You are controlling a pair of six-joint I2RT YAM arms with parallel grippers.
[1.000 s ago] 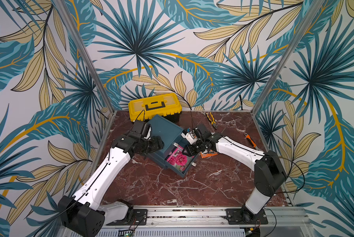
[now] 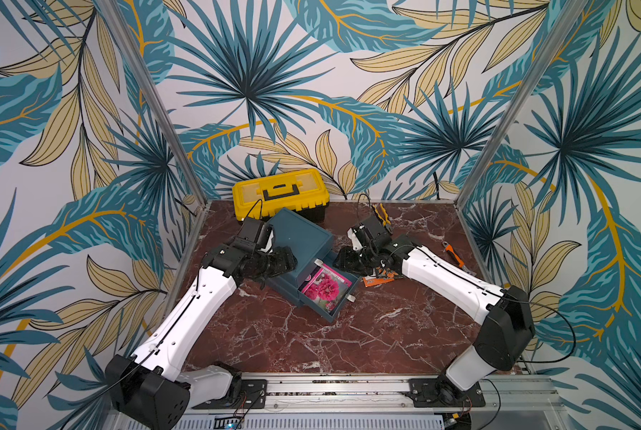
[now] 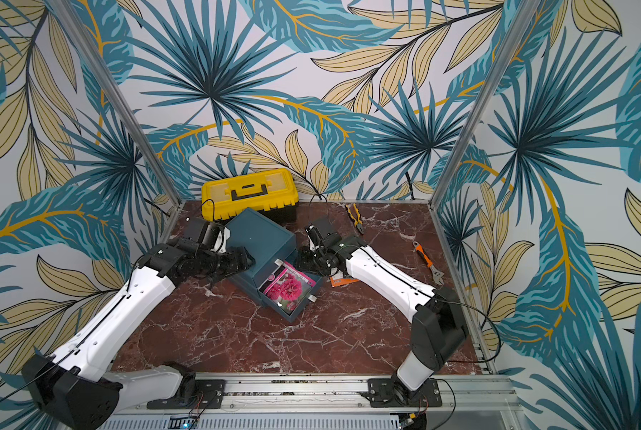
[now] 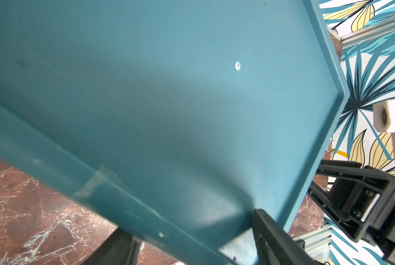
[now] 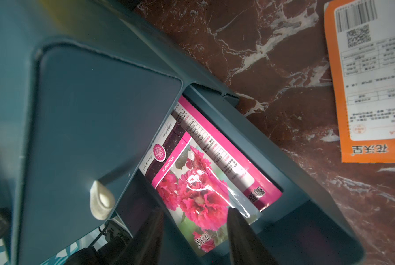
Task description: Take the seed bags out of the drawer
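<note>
A pink-flowered hollyhock seed bag [image 5: 202,194] lies in the pulled-out drawer [image 5: 259,141] of the blue cabinet [image 2: 299,236]. Beneath it shows another bag's pink-bordered back [image 5: 232,154]. My right gripper is open over the drawer, fingers apart, nothing held between them; the flowered bag shows below. On the table right of the drawer lies an orange-edged seed bag [image 5: 374,84], partly behind the right arm in the top views. My left gripper is open at the cabinet, its fingers [image 4: 272,238] apart with the cabinet's edge between; contact is unclear.
Behind the cabinet stands a yellow toolbox [image 2: 281,190]. Yellow pliers [image 3: 355,218] and an orange-handled wrench [image 3: 428,261] lie at the right. Table space in front of the drawer is clear. The cabinet's front panel bears a white knob [image 5: 101,201].
My right arm has shifted slightly to the right. The left arm, the cabinet and the drawer look unmoved.
</note>
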